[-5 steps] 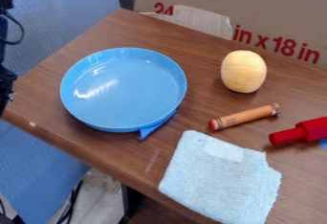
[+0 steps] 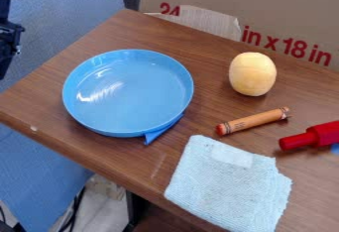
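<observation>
A blue plate (image 2: 126,89) lies on the wooden table, with a small blue piece (image 2: 158,133) under its front right. A pale yellow round object (image 2: 252,74) stands behind an orange crayon-like stick (image 2: 252,120). A red cylindrical object (image 2: 307,137) lies at the right edge. A light blue cloth (image 2: 225,184) is spread at the front. My dark arm shows only as a sliver at the upper left edge, above the blue floor area; whether its gripper is within that sliver cannot be made out.
A cardboard box (image 2: 272,8) stands along the back. The table (image 2: 66,127) has bare wood at the left of the plate and between the plate and the round object.
The dark arm at the left edge has moved upward, with less of it in view. The objects on the table have not moved.
</observation>
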